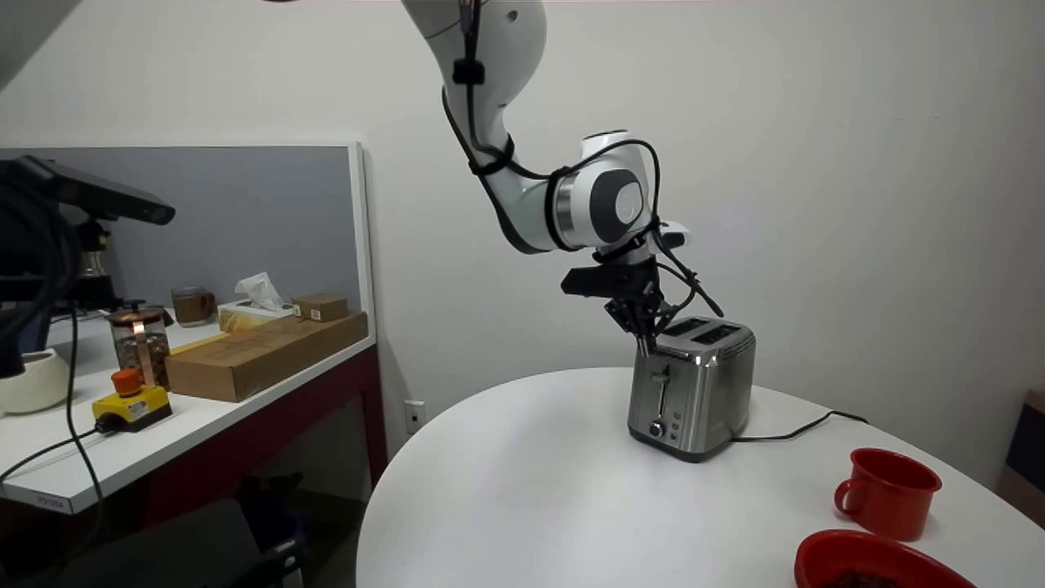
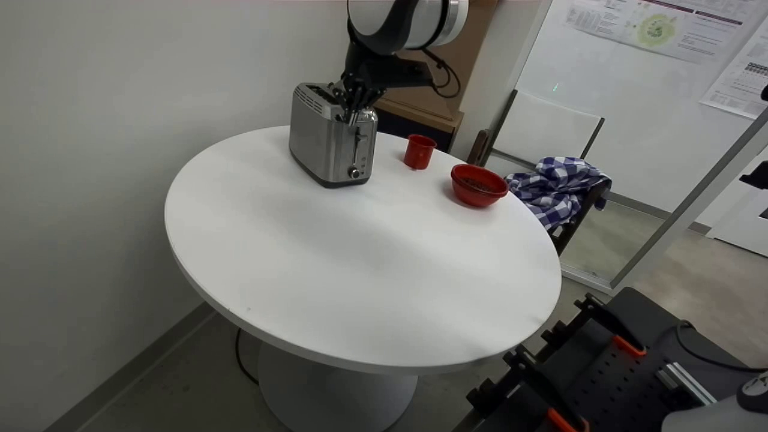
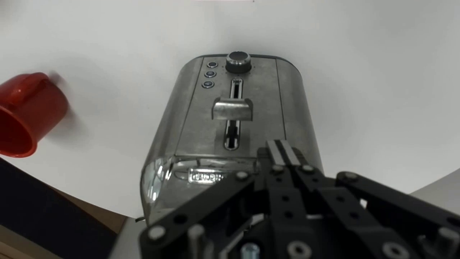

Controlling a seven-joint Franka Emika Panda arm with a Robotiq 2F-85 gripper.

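A silver toaster stands upright on the round white table, two slots on its top. In the wrist view its lever sits partway along the vertical track, with the round knob and small buttons at the far end. My gripper is shut, with nothing showing between its fingers. Its tips lie over the front top edge of the toaster, to the right of the lever and apart from it in that view. Whether the tips touch the metal I cannot tell.
A red mug and a red bowl with dark contents stand to one side of the toaster. A black cord runs from behind it. Much of the tabletop is bare. The wall is close behind the toaster.
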